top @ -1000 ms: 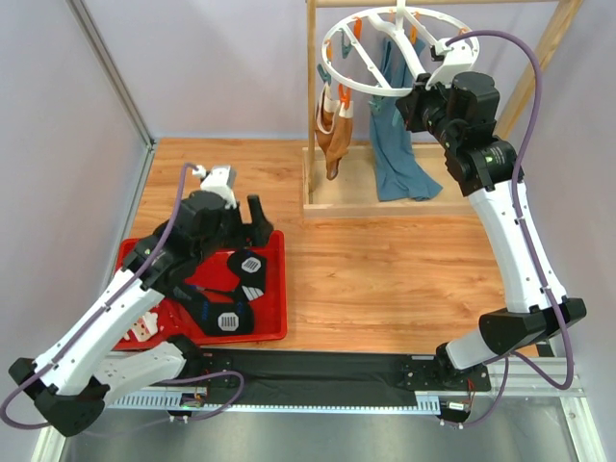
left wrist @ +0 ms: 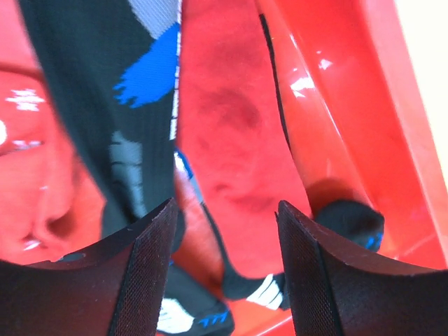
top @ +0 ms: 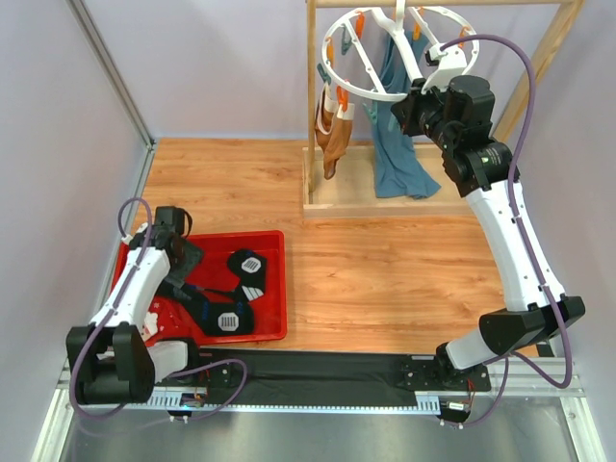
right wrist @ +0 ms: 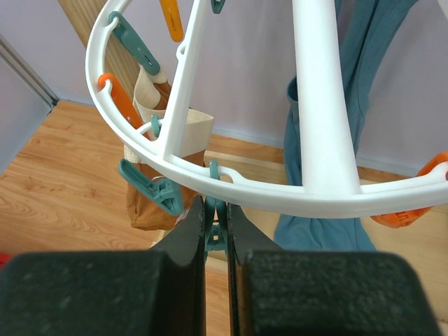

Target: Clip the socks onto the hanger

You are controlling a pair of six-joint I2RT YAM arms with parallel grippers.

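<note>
My left gripper is part open over socks in the red tray (top: 269, 330): black socks (top: 221, 313), a dark sock with blue patch (left wrist: 105, 84) and red cloth (left wrist: 238, 140). Nothing shows between its fingers. The white round hanger (right wrist: 329, 112) carries coloured clips, with brown socks (top: 337, 135) and blue cloth (top: 404, 168) hanging from it. My right gripper is shut on a teal clip (right wrist: 214, 168) at the hanger's lower rim.
A wooden frame (top: 311, 173) supports the hanger at the back. The wooden table (top: 375, 279) is clear right of the tray. Walls border both sides.
My left arm has swung left from the middle-left down over the red tray. The right arm is nearly unchanged at the hanger.
</note>
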